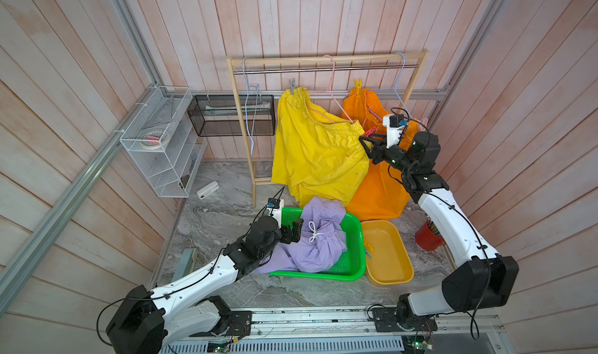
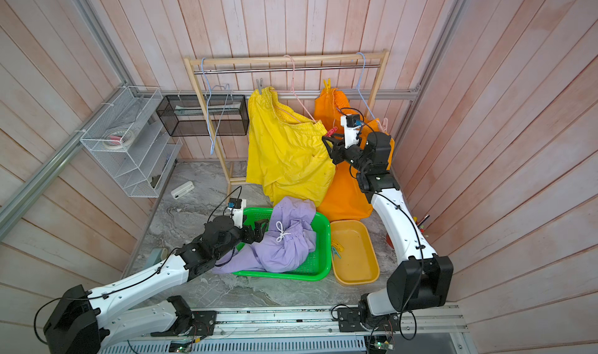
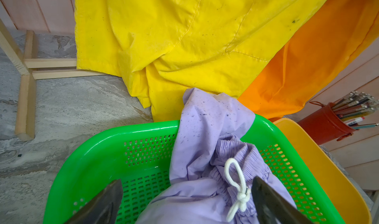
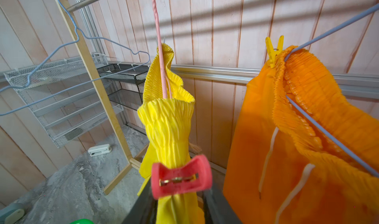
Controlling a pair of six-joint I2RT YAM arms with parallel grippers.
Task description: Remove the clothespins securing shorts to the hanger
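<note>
Yellow shorts (image 1: pixel 320 151) hang from a pink hanger (image 4: pixel 161 54). A grey clothespin (image 1: pixel 291 84) grips their far waist corner, while a pink-red clothespin (image 4: pixel 181 176) sits at the near corner. My right gripper is at that near corner, its fingers apart on either side of the pink-red clothespin. Its handles look spread; contact with the fingers is unclear. Low over the green basket (image 3: pixel 106 139), my left gripper is open, with purple cloth (image 3: pixel 213 117) below it. Behind hang orange shorts (image 4: pixel 252 125) with a yellow clothespin (image 4: pixel 273 52).
A wooden rack (image 1: pixel 327 59) carries the hangers, including a blue hanger (image 4: pixel 98 36) on the left. The yellow tray (image 1: pixel 389 254) holds several small pins. A red pot (image 3: pixel 323 123) stands at right. Floor (image 3: pixel 90 109) with a white object and a grey-green object on it lies left of the basket.
</note>
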